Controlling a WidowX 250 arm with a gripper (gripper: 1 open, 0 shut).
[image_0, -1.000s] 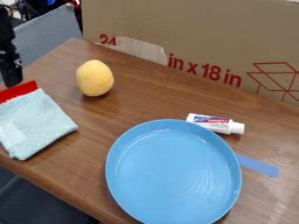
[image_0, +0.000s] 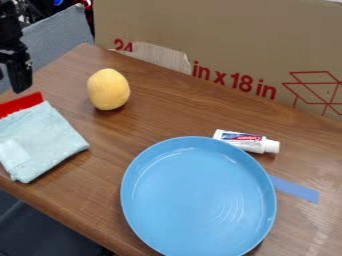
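Observation:
The black gripper (image_0: 16, 68) is at the upper left edge of the camera view, partly cut off, above a red object (image_0: 20, 103) with a light blue folded cloth (image_0: 38, 145) on it. Its fingers look apart, with nothing seen between them. A yellow mango-like fruit (image_0: 108, 90) stands to its right. A blue plate (image_0: 198, 196) lies at the lower middle, with a white toothpaste tube (image_0: 246, 142) just behind it.
A large cardboard box (image_0: 227, 45) stands along the back of the wooden table (image_0: 147, 120). A strip of blue tape (image_0: 297, 190) lies right of the plate. Bare wood lies between fruit, cloth and plate.
The gripper has shifted slightly upward at the left edge. The objects on the table have not moved.

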